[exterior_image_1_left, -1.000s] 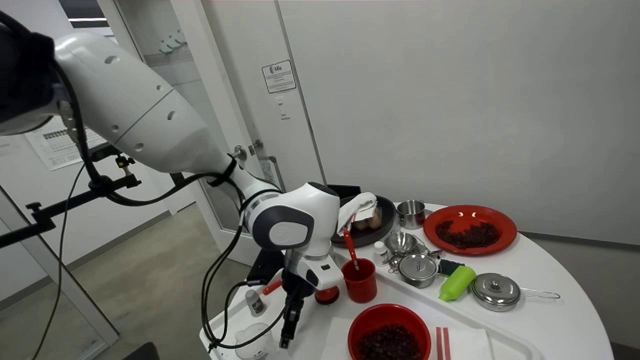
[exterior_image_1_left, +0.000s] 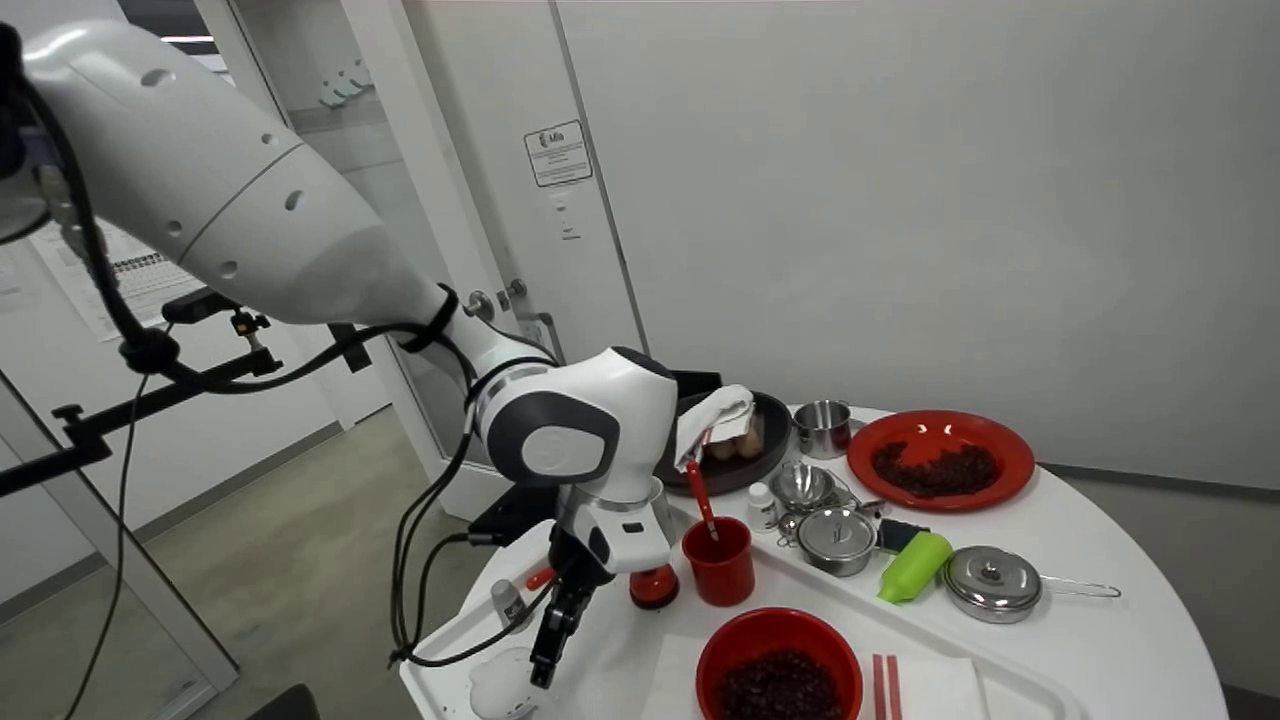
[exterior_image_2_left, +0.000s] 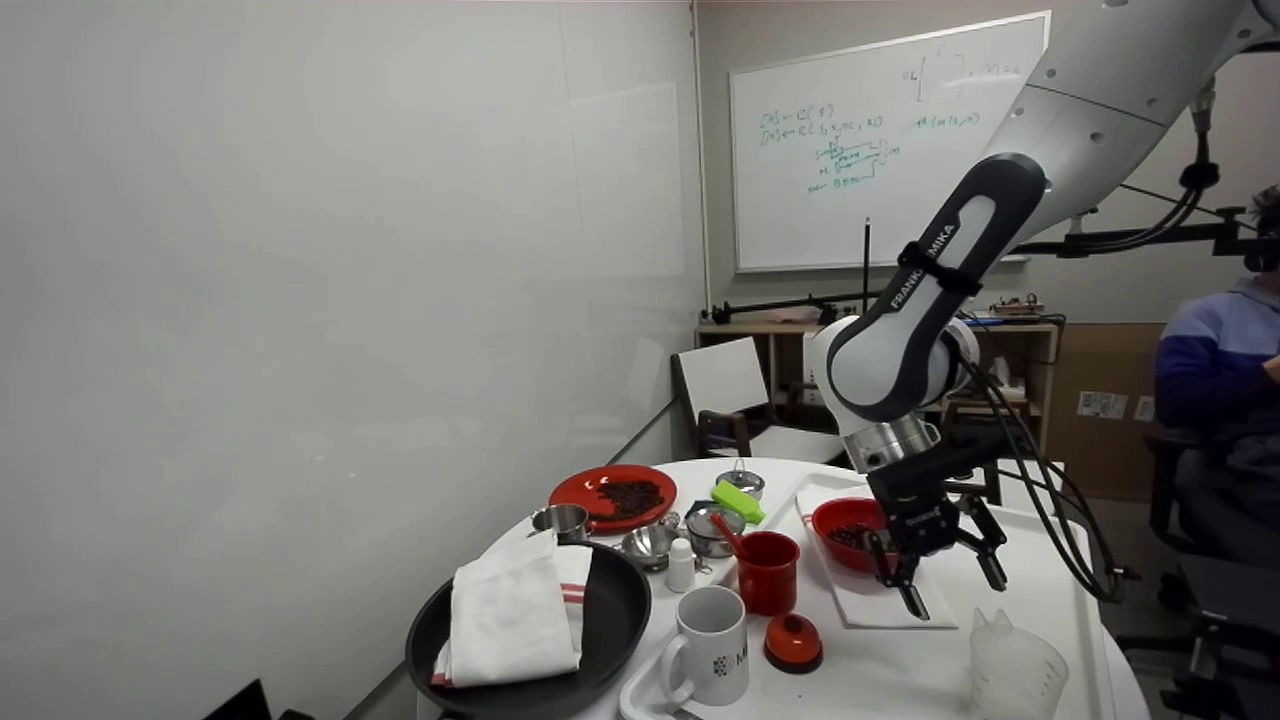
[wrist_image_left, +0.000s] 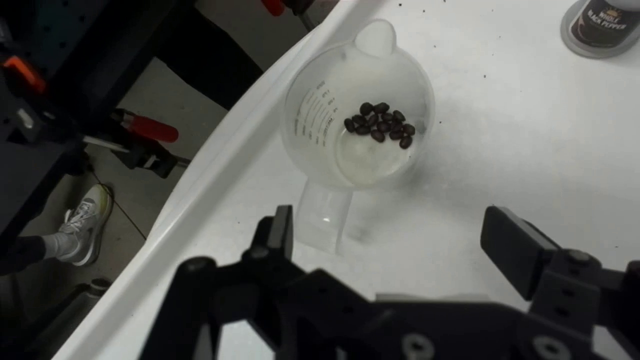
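Observation:
A clear measuring cup (wrist_image_left: 312, 90) stands upright on the white tray in the wrist view, with several dark beans (wrist_image_left: 384, 127) at its bottom and its handle (wrist_image_left: 324, 216) toward my gripper. My fingers are wide apart, with nothing between the fingertips. From the second exterior view, the gripper (exterior_image_2_left: 956, 596) hangs above the tray, behind the measuring cup (exterior_image_2_left: 1017, 672). A red bowl (exterior_image_1_left: 750, 630) of dark beans sits on a white cloth, and a red plate (exterior_image_1_left: 1005, 450) at the back also holds beans.
Near the gripper are a red mug (exterior_image_2_left: 768, 576), a small red call bell (exterior_image_2_left: 793, 644) and a white mug (exterior_image_2_left: 714, 648). A pepper jar (wrist_image_left: 603, 27) stands past the cup. The tray's raised rim (wrist_image_left: 198, 180) runs close by the cup. A pan (exterior_image_2_left: 624, 600) holds a folded cloth.
In the first exterior view, the arm and gripper have moved left and slightly up in the picture, closer to the measuring cup. The tabletop objects look unmoved.

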